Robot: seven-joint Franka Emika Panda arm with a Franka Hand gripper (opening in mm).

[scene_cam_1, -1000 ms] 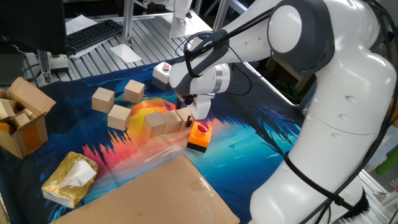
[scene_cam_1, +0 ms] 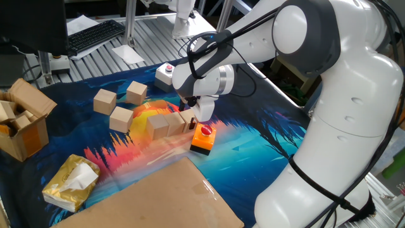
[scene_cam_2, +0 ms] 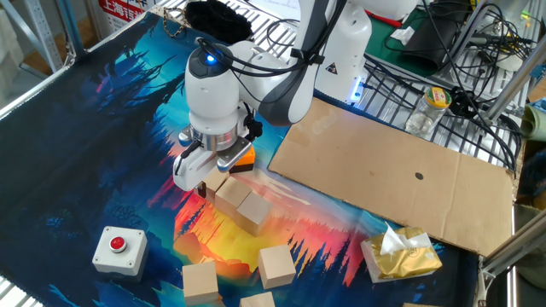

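Three wooden blocks stand in a row on the colourful cloth: an outer block (scene_cam_1: pixel 157 127), a middle block (scene_cam_1: pixel 176 124) and an end block (scene_cam_1: pixel 187 115) nearest the orange button box. My gripper (scene_cam_1: pixel 188 116) is lowered over that end block, with a dark finger (scene_cam_1: pixel 192 125) against or close to its near side. In exterior view 2 a finger (scene_cam_2: pixel 202 189) shows at the block's other side, and the white hand hides part of the block. Whether the fingers grip it or merely straddle it cannot be made out. The row appears to rest on the cloth.
The orange box with a red button (scene_cam_1: pixel 203 138) stands close beside the hand. Several loose blocks (scene_cam_1: pixel 121 119) lie farther left, and a white button box (scene_cam_2: pixel 120 252) is apart. A tissue pack (scene_cam_1: pixel 71 182), a cardboard sheet (scene_cam_2: pixel 384 175) and a carton (scene_cam_1: pixel 28 136) edge the cloth.
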